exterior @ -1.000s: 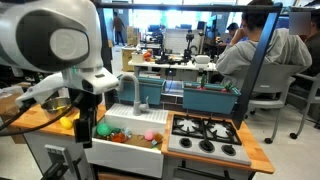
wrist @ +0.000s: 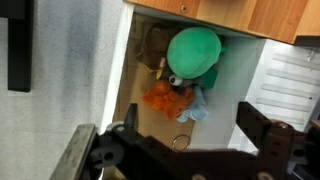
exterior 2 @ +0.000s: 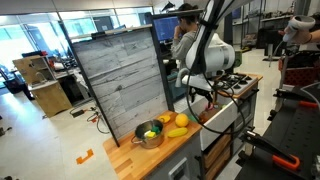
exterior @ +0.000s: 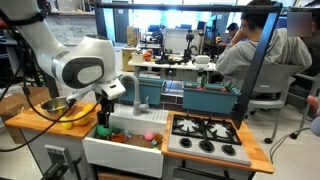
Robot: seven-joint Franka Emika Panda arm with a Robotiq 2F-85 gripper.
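My gripper stands open above a white-walled drawer, with nothing held between its fingers. Inside the drawer, in the wrist view, lie a rounded green item, a crumpled orange item, a light blue cloth-like piece and a brown item. The orange and blue pieces appear in the space ahead of the fingertips. From exterior view 1, the white arm hangs at the drawer's left side, and a pink item shows further right in it.
A white stovetop with black grates sits right of the drawer. To the left, the wooden counter carries a metal pot and yellow items. A grey faucet rises behind the drawer. Open floor lies beyond the counter.
In exterior view 1 the arm has drawn back from the camera towards the counter and drawer, looking smaller now. The drawer and its contents look unmoved.
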